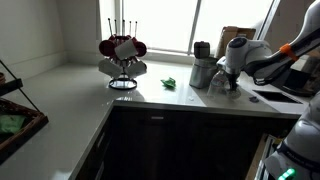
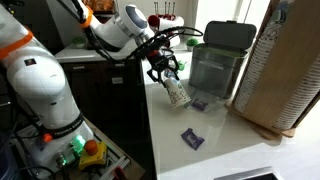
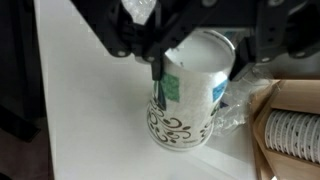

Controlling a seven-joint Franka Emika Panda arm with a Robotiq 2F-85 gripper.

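A white paper cup with a dark scroll pattern fills the middle of the wrist view, with its open mouth toward the camera. My gripper is shut on the cup, one finger at each side near its rim. In exterior view 2 the cup hangs tilted below my gripper, over the white counter. Whether its lower end touches the counter, I cannot tell. From exterior view 1, my gripper is at the right end of the counter, beside the bin, and the cup is small and hard to make out.
A grey bin with its dark lid raised stands close beside the cup. Dark small packets lie on the counter, and a tall brown box is at the right. A mug rack and a green cloth are farther left.
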